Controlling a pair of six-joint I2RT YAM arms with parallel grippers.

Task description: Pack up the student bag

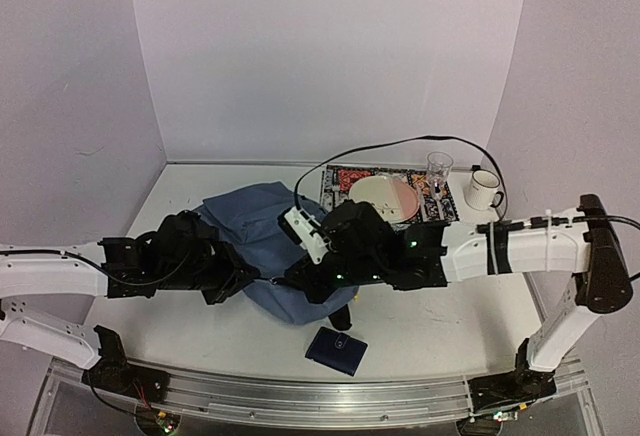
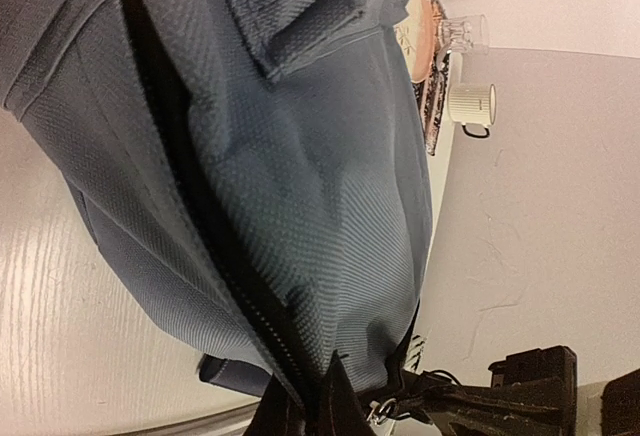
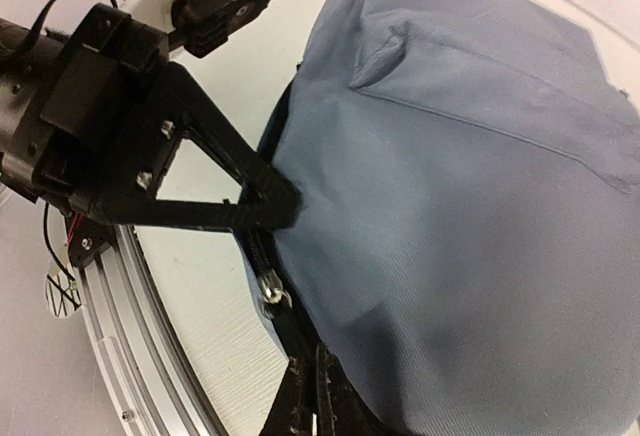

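The blue cloth bag [image 1: 262, 218] lies bunched up mid-table, its black zipper edge [image 2: 195, 176] running along the front. My left gripper is shut on that edge. Close beside it, my right gripper is shut on the black zipper strip, as far as its narrow fingertips show. A metal zipper pull [image 3: 271, 289] sits between the two grippers. In the top view, the left gripper [image 1: 252, 274] and right gripper [image 1: 288, 280] face each other low over the bag. A dark navy wallet [image 1: 336, 351] rests in front of it. The bag's inside is hidden.
At the back right, a patterned mat [image 1: 350, 178] carries a plate [image 1: 372, 192] and a glass [image 1: 439, 170]; a white mug [image 1: 483, 190] stands beside it. A black object [image 1: 341, 318] pokes out by the bag. Bare table shows at front right.
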